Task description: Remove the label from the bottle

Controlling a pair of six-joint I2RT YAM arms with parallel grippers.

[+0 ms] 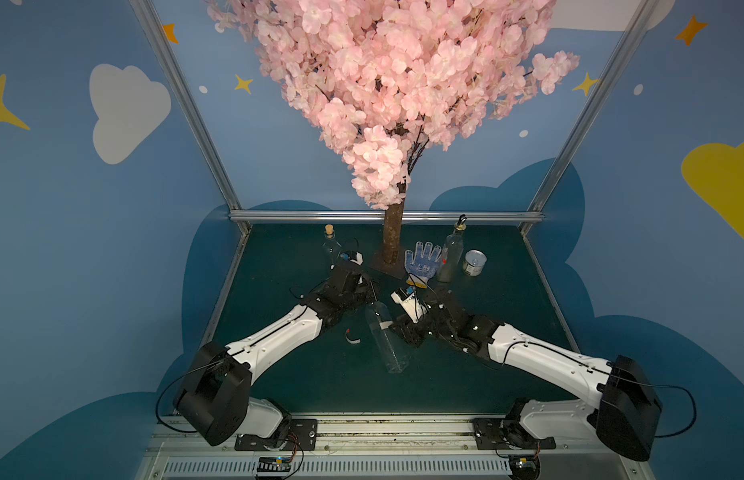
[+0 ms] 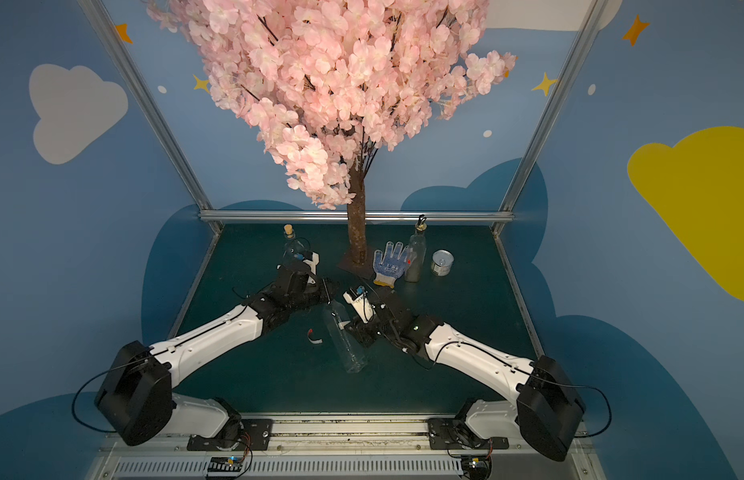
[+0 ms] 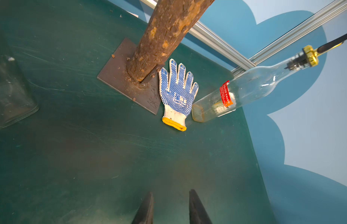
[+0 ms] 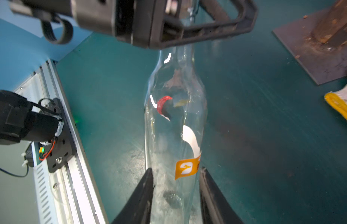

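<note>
A clear glass bottle (image 1: 388, 345) is tilted over the middle of the table, its neck held in my left gripper (image 1: 369, 295), which is shut on it. The right wrist view shows a label remnant (image 4: 187, 168) on the bottle's side, orange with a white strip curling up from it. Beside the bottle's body is my right gripper, fingers part open. Its fingers (image 4: 144, 194) frame the bottle and the label remnant in that view; whether they touch either I cannot tell. The left wrist view hides the held neck.
A red-and-white curled scrap (image 1: 352, 337) lies on the table left of the bottle. Farther back are a corked bottle (image 1: 330, 244), a tree's base plate (image 3: 123, 80), a blue-and-white glove (image 3: 177, 95), another glass bottle (image 3: 251, 85) and a tin (image 1: 473, 263). The front table area is clear.
</note>
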